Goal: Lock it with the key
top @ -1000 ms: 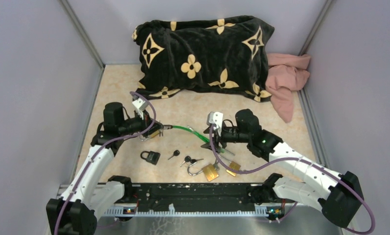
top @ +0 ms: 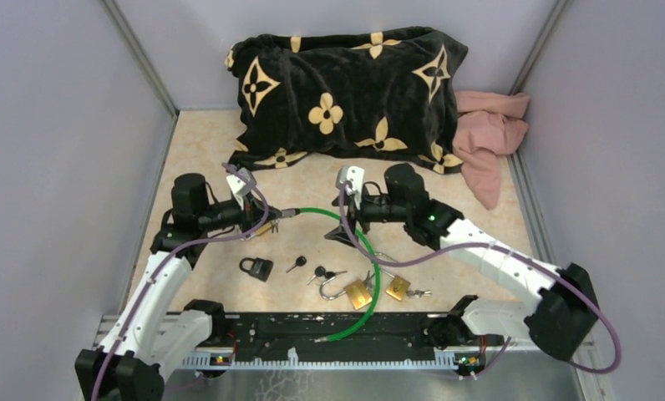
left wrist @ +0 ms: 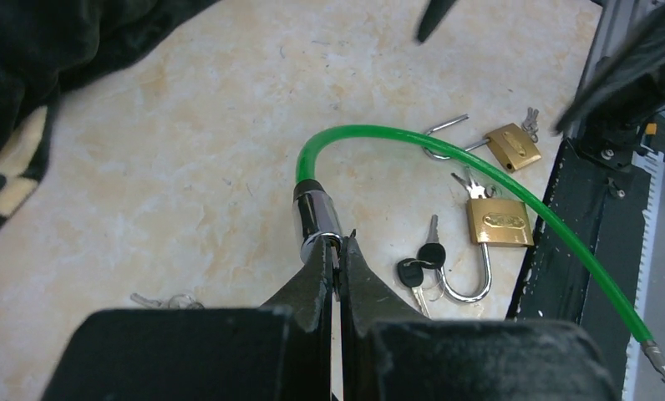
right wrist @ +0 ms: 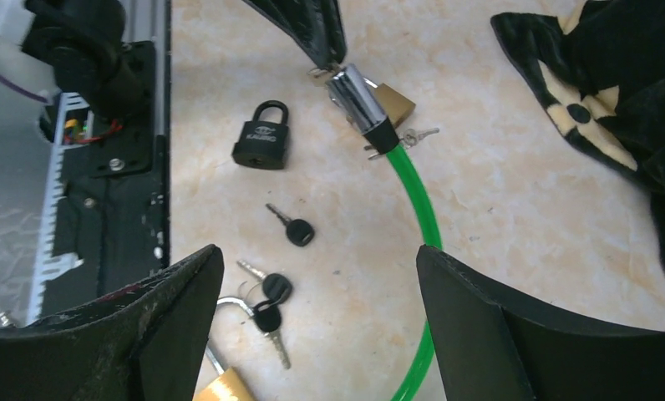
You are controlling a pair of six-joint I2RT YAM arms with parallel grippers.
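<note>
A green cable lock has a shiny metal head at one end and a bare metal tip at the other. My left gripper is shut at the outer end of the head, on a thin metal piece that looks like its key, mostly hidden by the fingers. The head hangs raised over the table in the right wrist view. From it the cable arcs right and forward, its tip over the front edge in the top view. My right gripper stands open beside the cable, holding nothing.
On the table lie a black padlock, a loose black-headed key, paired keys and brass padlocks. A dark patterned blanket and pink cloth fill the back. Table left of the blanket's front is clear.
My right gripper has opened off the cable and shifted a little left and back. The cable's free tip has swung from near the middle to the front edge. The left gripper has barely moved.
</note>
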